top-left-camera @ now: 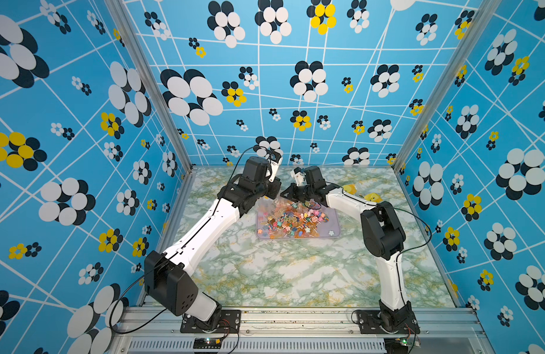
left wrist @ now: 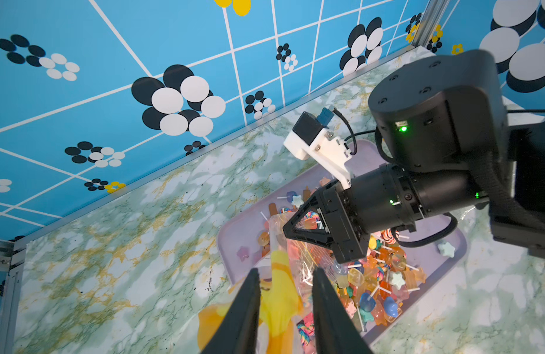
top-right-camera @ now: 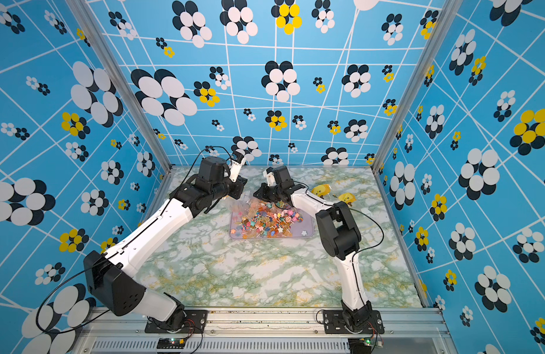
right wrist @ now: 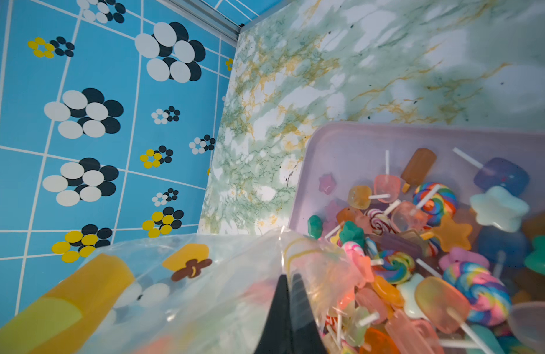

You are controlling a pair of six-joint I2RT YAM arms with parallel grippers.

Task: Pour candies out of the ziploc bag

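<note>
A pale lilac tray (top-left-camera: 332, 230) holds a heap of colourful candies (right wrist: 437, 295). The clear ziploc bag with yellow printing is over the tray's edge; it also appears at the bottom of the left wrist view. My right gripper is shut at the bag's edge, above the candies; only the thin plastic shows at its fingertips. My left gripper is part open over the bag's yellow part (left wrist: 279, 295); whether anything is between its fingers is unclear.
Yellow objects (top-right-camera: 346, 197) lie at the back right of the marble table (top-left-camera: 284, 271). The front and left of the table are clear. Patterned blue walls enclose the table, and both arms crowd over the tray.
</note>
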